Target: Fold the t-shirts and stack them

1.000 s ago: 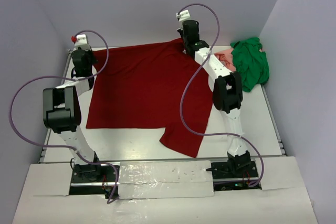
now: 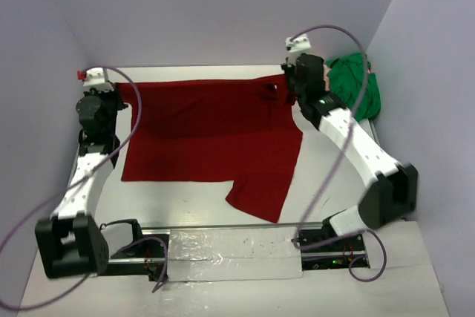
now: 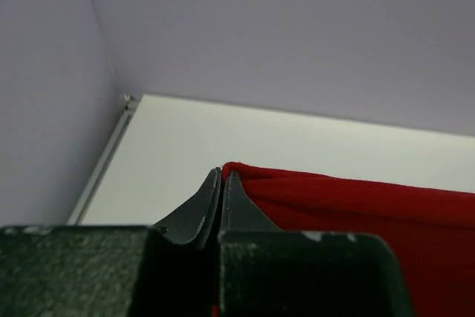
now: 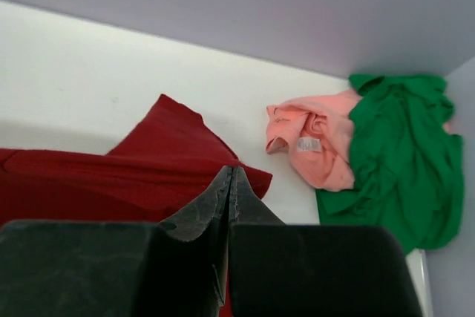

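The red T-shirt (image 2: 200, 154) lies spread on the white table, its upper edge gathered in a long band between my grippers. My left gripper (image 2: 119, 88) is at its upper left corner; in the left wrist view its fingertips (image 3: 234, 198) are close together at the red cloth. My right gripper (image 2: 288, 72) is at the upper right corner; in the right wrist view its fingertips (image 4: 241, 202) also look close together at the cloth. Whether either holds the fabric is hard to tell. A sleeve (image 2: 260, 202) extends toward the near edge.
A green garment (image 2: 352, 87) and a pink one (image 4: 308, 128) are piled at the back right corner. Walls border the table at back and sides. Bare table shows along the front and right.
Both grippers have come toward the front, the left also slightly leftward and the right rightward. The shirt's upper band has moved forward with them, uncovering a strip of table at the back.
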